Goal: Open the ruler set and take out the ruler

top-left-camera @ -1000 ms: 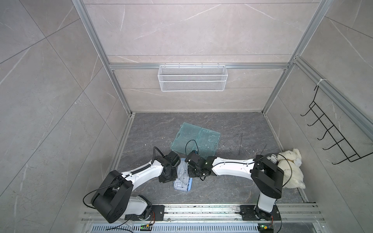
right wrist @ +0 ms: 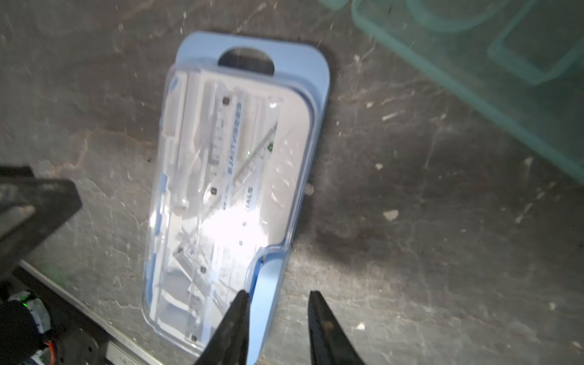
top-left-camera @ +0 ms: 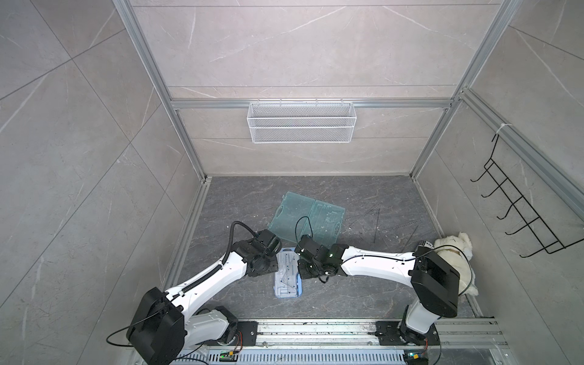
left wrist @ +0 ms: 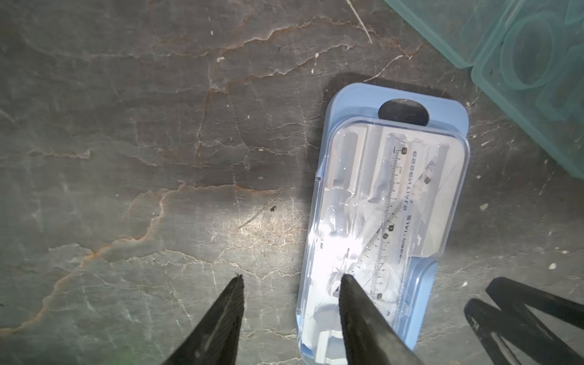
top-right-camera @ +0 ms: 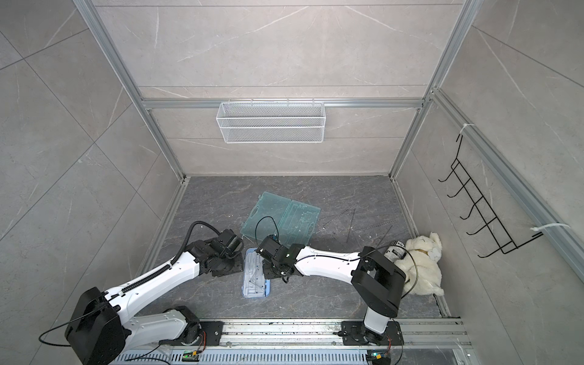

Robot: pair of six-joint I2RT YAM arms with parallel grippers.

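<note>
A light blue ruler case [top-left-camera: 286, 273] with a clear lid lies on the floor between my two grippers, clear rulers and set squares visible through it in both wrist views. My left gripper is open, nothing between its fingers, over the case's left long side near its lower end. My right gripper is also open and empty, over the right side of the case beside the blue lower section. The right wrist view is somewhat blurred.
An open translucent teal box [top-right-camera: 279, 216] lies behind the case. A white plush toy [top-right-camera: 425, 267] sits by the right wall. A wire basket [top-left-camera: 301, 121] hangs on the back wall, a black hook rack on the right wall. The floor at left is clear.
The case has straightened slightly since a second ago.
</note>
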